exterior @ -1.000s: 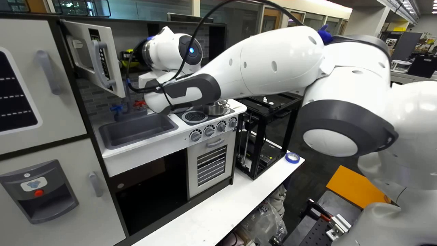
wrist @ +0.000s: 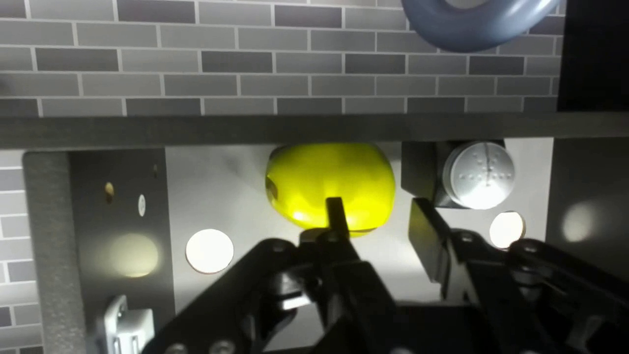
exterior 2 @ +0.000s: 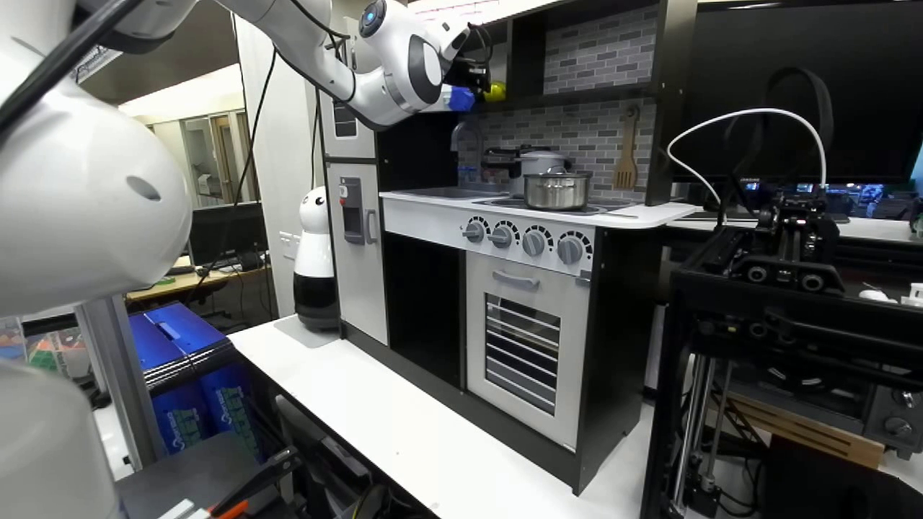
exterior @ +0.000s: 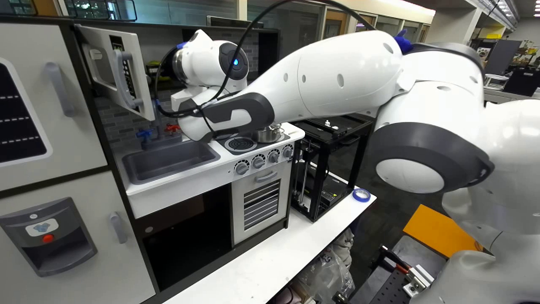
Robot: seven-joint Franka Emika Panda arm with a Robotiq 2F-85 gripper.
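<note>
A glossy yellow rounded object rests in a shelf compartment in the wrist view. My gripper is over this compartment with its fingers apart. One fingertip overlaps the lower part of the yellow object in the picture, while the other is to the right of it. I cannot tell whether anything touches. In exterior view 2 the gripper is close to the yellow object, by the upper shelf. Exterior view 1 has the fingers hidden behind the open cabinet door and the arm.
A silver-capped shaker stands right of the yellow object, and a shelf edge runs alongside both. The open cabinet door is close to the wrist. A metal pot sits on the stove below.
The wrist has shifted slightly left and up in exterior view 1. Less of the yellow object shows behind the open door. The rest of the scene looks the same.
</note>
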